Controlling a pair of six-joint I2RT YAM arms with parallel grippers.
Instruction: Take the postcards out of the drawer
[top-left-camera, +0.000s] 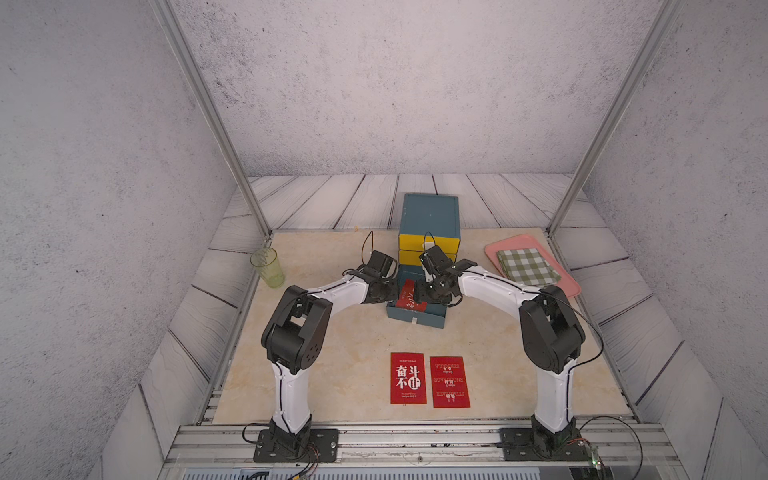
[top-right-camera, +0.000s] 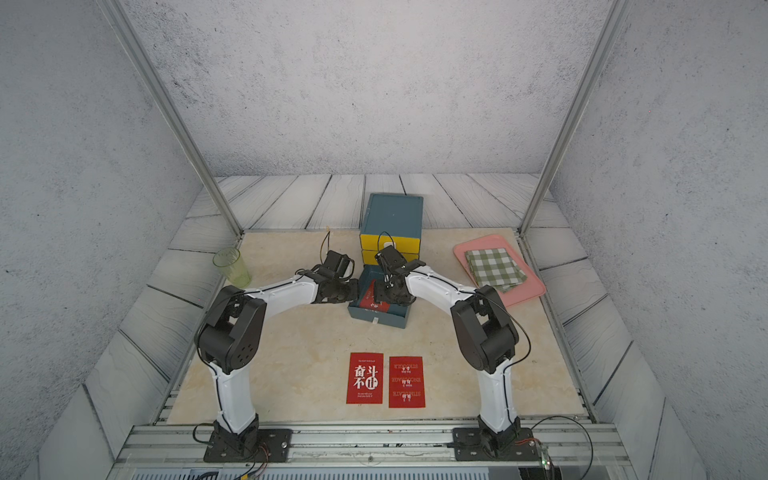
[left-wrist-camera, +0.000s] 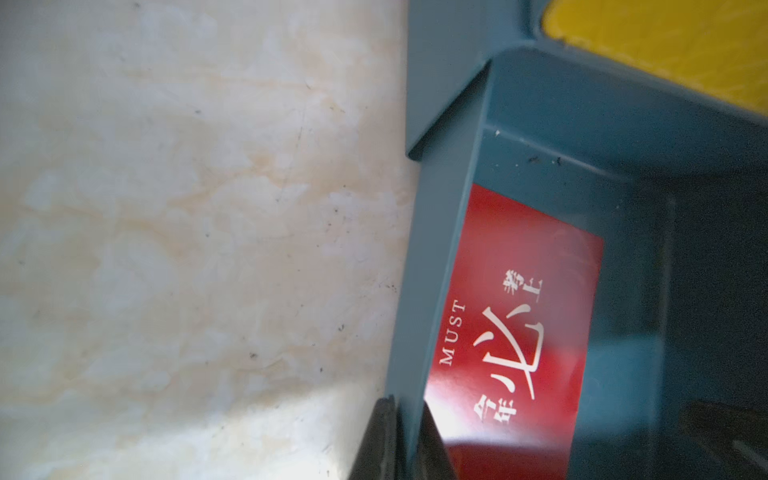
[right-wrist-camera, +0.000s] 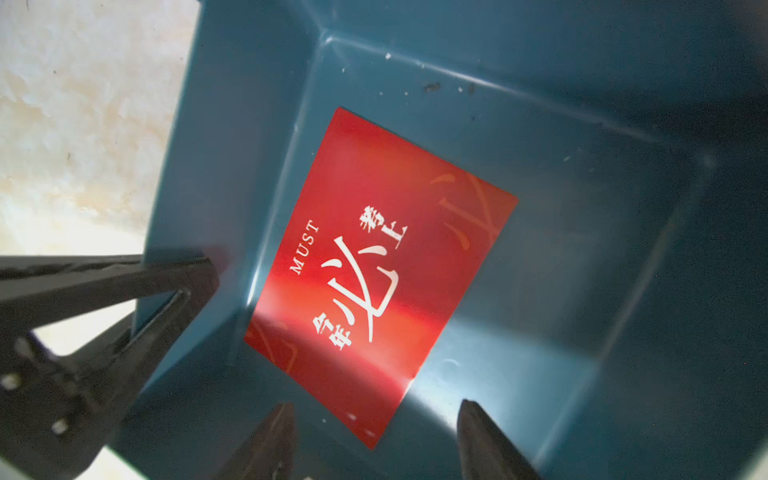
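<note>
The pulled-out teal drawer (top-left-camera: 416, 318) holds a red postcard (right-wrist-camera: 376, 280) with white characters, lying flat on its floor. My left gripper is shut on the drawer's left wall (left-wrist-camera: 432, 264), as far as the left wrist view shows, its fingertips at the rim. My right gripper hovers over the drawer interior with its fingers apart at the bottom of the right wrist view, nothing between them. Two other postcards (top-left-camera: 408, 377) (top-right-camera: 406, 381) lie on the table in front of the drawer.
The teal-and-yellow cabinet (top-left-camera: 429, 212) stands behind the drawer. A green glass (top-left-camera: 268, 268) is at the left, a pink tray (top-right-camera: 528, 288) with checked cloth at the right. The table around the front is mostly clear.
</note>
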